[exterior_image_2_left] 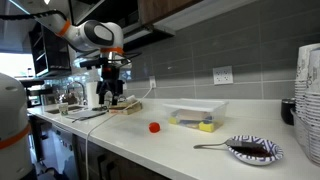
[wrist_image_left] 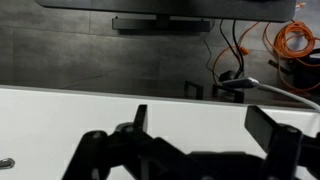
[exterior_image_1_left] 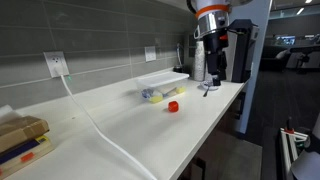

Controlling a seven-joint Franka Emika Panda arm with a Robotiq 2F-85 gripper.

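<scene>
In the wrist view my gripper is open, its two dark fingers [wrist_image_left: 140, 118] wide apart with nothing between them. Below them lie the white counter's front edge and the grey floor. A small red object [exterior_image_2_left: 154, 127] rests alone on the counter, apart from the arm. Behind it stands a clear bin [exterior_image_2_left: 197, 106] with yellow items showing low in it. Toward the right end in exterior view 2, a patterned plate [exterior_image_2_left: 268, 155] carries something dark, and a dark spatula [exterior_image_2_left: 211, 146] lies with its handle pointing left.
A stack of white cups rises at the counter's right end. Wooden boxes or boards [exterior_image_1_left: 22, 135] stand at the opposite end. A white cord [exterior_image_1_left: 95, 122] runs from the wall outlet [exterior_image_1_left: 56, 64] across the counter. Much of the white counter [exterior_image_1_left: 120, 145] is bare.
</scene>
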